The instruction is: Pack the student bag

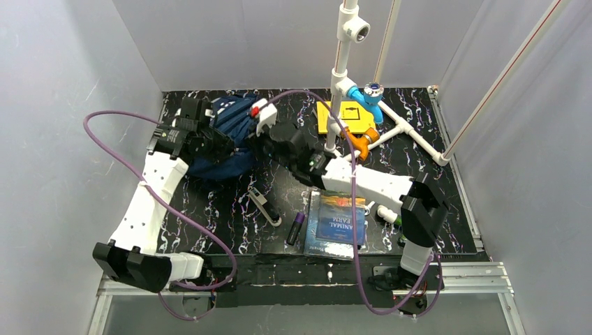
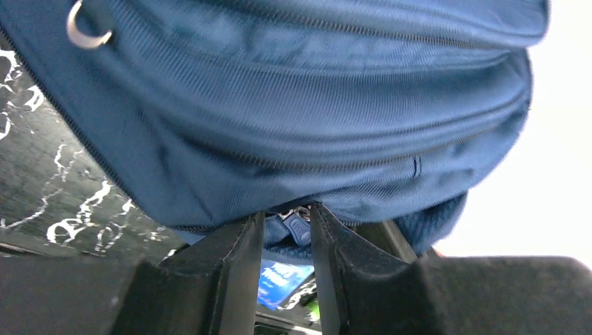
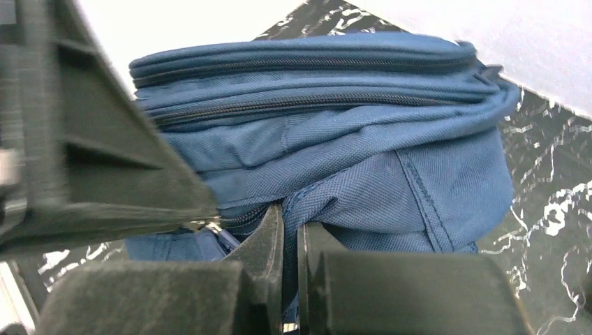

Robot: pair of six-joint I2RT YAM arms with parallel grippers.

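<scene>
The blue bag (image 1: pixel 222 166) lies at the back left of the table, partly covered by both arms. In the right wrist view, my right gripper is shut on a fold of the bag's edge. My left gripper is at the bag's opening, its fingers apart, with a zipper pull (image 2: pixel 299 229) showing in the gap; I cannot tell whether they touch it. One dark left finger reaches in from the left in the right wrist view, its tip by the metal slider (image 3: pixel 208 225). Two overlapping books (image 1: pixel 338 225) lie at the front, beside a purple marker (image 1: pixel 296 228).
A grey and black stapler-like item (image 1: pixel 264 206) lies in front of the bag. Behind the right arm stand a white pipe frame (image 1: pixel 412 136) with blue and orange fittings and a yellow book (image 1: pixel 356 120). A white and green item (image 1: pixel 387 215) sits right of the books.
</scene>
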